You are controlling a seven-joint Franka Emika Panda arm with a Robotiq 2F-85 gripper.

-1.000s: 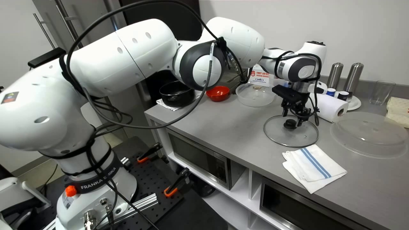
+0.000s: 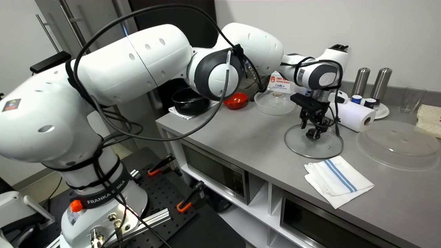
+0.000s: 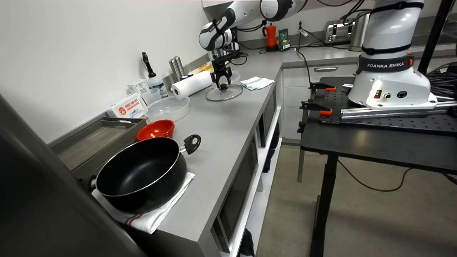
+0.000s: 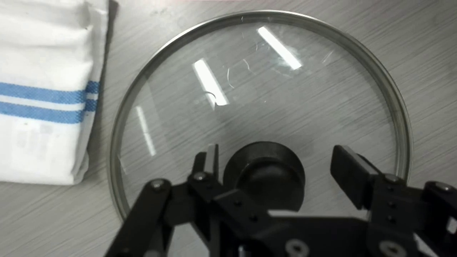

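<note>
A round glass lid (image 4: 265, 115) with a metal rim lies flat on the grey counter, its black knob (image 4: 265, 171) upward. My gripper is over the lid, fingers apart on either side of the knob. The left finger (image 4: 205, 165) stands close to the knob, while a wider gap separates it from the right finger (image 4: 353, 173). In exterior view 1 the gripper (image 2: 310, 128) points down at the lid (image 2: 301, 144); its fingers partly cover the knob. A black pot (image 3: 143, 171) without a lid sits on a cloth at the counter's far end.
A folded white towel with blue stripes (image 2: 339, 179) lies beside the lid. Behind stand a paper towel roll (image 2: 351, 115) and a clear plastic cover (image 2: 399, 144). A red bowl (image 2: 235, 101) and a clear bowl (image 2: 275, 102) are near the pot. Mid-counter is clear.
My gripper has come down and shifted slightly left in exterior view 1, so its fingers are now lower around the knob. The lid and towel have stayed put.
</note>
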